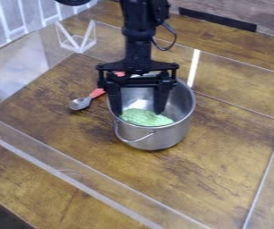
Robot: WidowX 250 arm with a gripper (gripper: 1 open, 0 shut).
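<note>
A steel pot [164, 132] with a wire handle stands at the middle of the wooden table, a pale green object [144, 118] lying on its floor. The black gripper [139, 97] is open over the pot's upper part, its fingers straddling the opening, with no object visible held between them; part of the pot's interior is hidden behind it. Left of the pot lies a spoon [82, 102] with a red handle, partly hidden behind the gripper.
Clear strips, apparently plastic edging, run across the table [68, 170] on the left and right. A clear plastic object [77, 38] stands at the back left. The table's front and right are free.
</note>
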